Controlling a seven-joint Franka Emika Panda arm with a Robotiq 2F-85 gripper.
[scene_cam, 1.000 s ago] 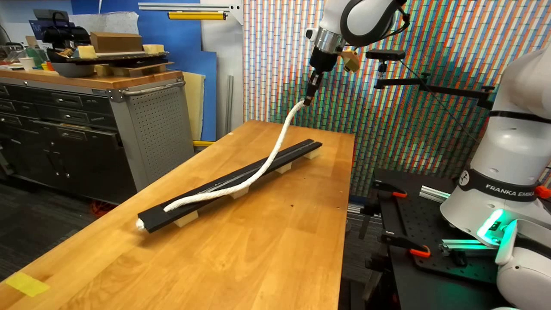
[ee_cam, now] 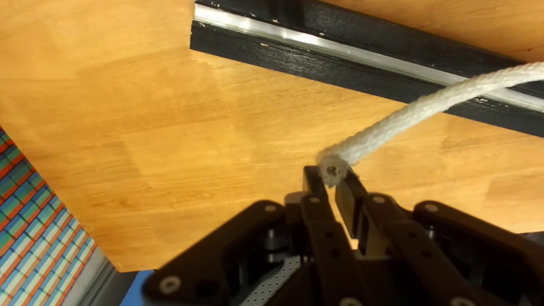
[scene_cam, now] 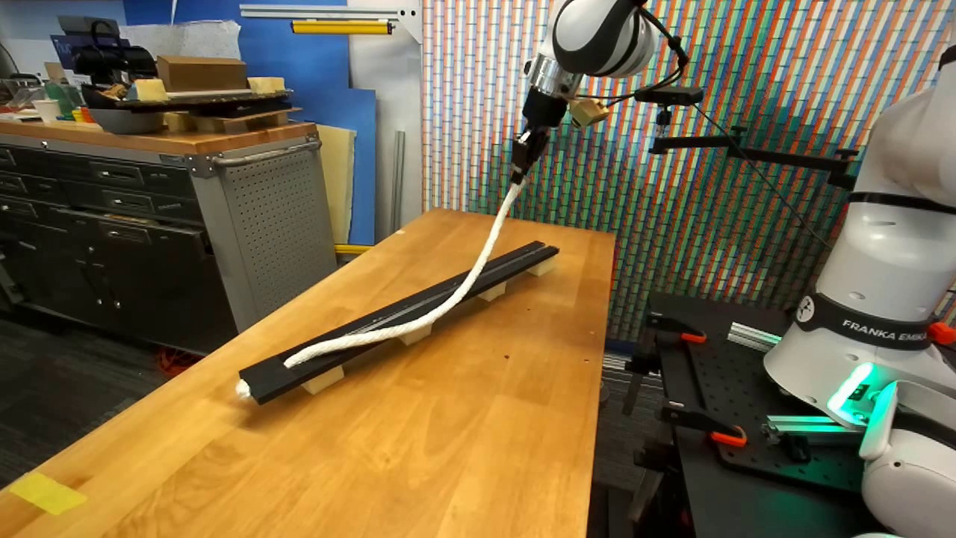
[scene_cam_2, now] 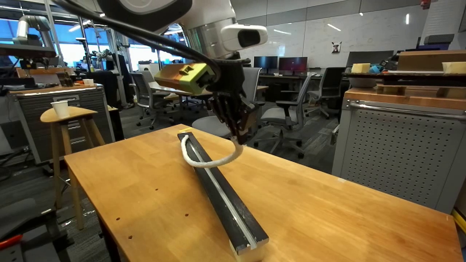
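A thick white rope rises in a curve from a long black grooved rail to my gripper. The gripper is shut on the rope's end, whose cut face shows between the fingertips in the wrist view. Over the near part of the rail in exterior view 1, the rope lies along the top; its far tip emerges at the rail's end. In exterior view 2 the rope sags across the rail, and a bright strip runs down the groove. The held end hangs above the table, off to one side of the rail.
Small wooden blocks hold the rail off the wooden table. Wide bare table surface lies on both sides of it. A grey tool cabinet stands beyond one table edge, and a stool with a cup beyond another.
The gripper has shifted slightly left in exterior view 1 and its wrist has turned, with the rope's end still held. The rope's lower part on the rail looks unmoved.
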